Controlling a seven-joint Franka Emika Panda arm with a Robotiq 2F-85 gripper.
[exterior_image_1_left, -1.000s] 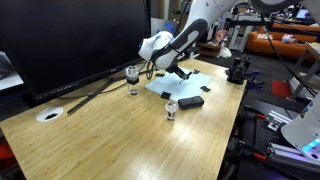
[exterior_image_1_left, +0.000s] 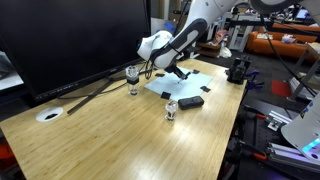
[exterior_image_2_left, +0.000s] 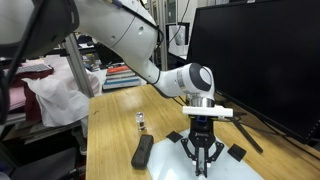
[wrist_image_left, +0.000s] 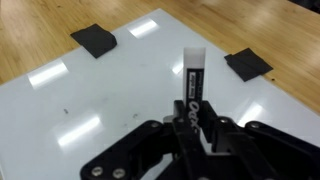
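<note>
A marker (wrist_image_left: 193, 75) with a white end and a black printed label stands between the fingers of my gripper, which is shut on it. Beneath it lies a glossy white board (wrist_image_left: 90, 95), its sheet held by black patches (wrist_image_left: 94, 40) at the edges. From the side, the marker (exterior_image_2_left: 201, 160) points down from the gripper (exterior_image_2_left: 201, 148) over the board (exterior_image_2_left: 235, 168). Whether its lower tip touches the surface cannot be told.
A black oblong object (exterior_image_1_left: 191, 102) lies just in front of the board. A small clear container (exterior_image_1_left: 171, 109) and a taller clear one (exterior_image_1_left: 132, 78) stand to the left, as does a white ring (exterior_image_1_left: 49, 115). The table's left front is bare; a monitor (exterior_image_1_left: 75, 45) backs it.
</note>
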